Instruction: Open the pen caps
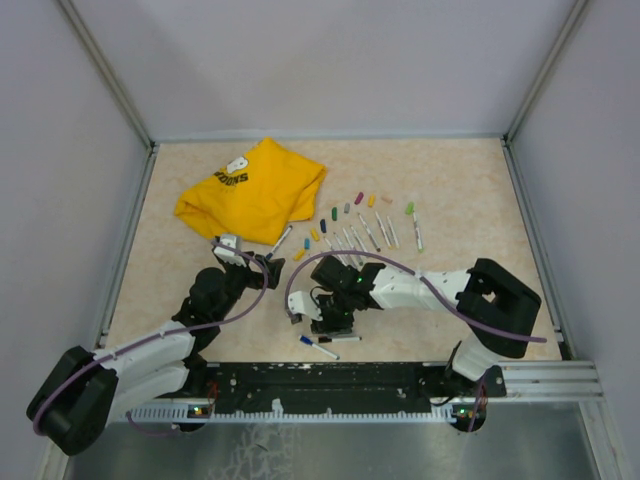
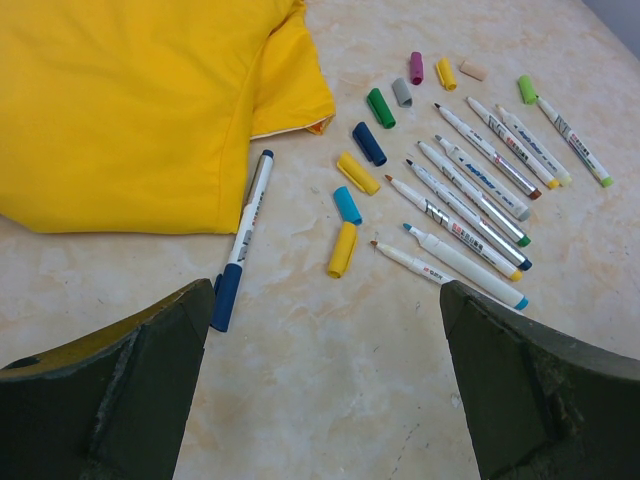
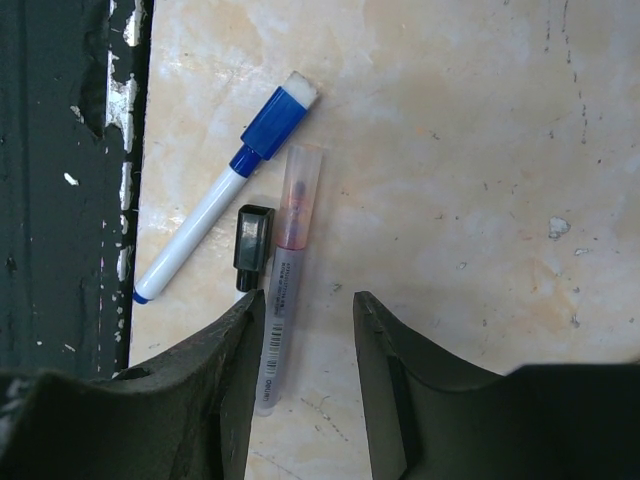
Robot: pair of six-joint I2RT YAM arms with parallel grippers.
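Note:
In the right wrist view a clear-capped pen [image 3: 282,300] lies on the table, its lower part in line with the gap of my right gripper. The fingers stand part open, with bare table between the pen and the right-hand finger. Close beside that pen is a black-capped marker [image 3: 253,240], partly hidden by a finger. Further left lies a blue-capped marker [image 3: 225,190]. My left gripper is wide open and empty above the table. Under it show a dark-blue-capped marker [image 2: 243,240], several uncapped markers [image 2: 465,215] and loose caps [image 2: 341,249].
A yellow cloth [image 1: 255,190] covers the back left of the table. The black frame [image 3: 60,180] borders the table's front edge. Bare table lies to the right of the clear-capped pen in the right wrist view.

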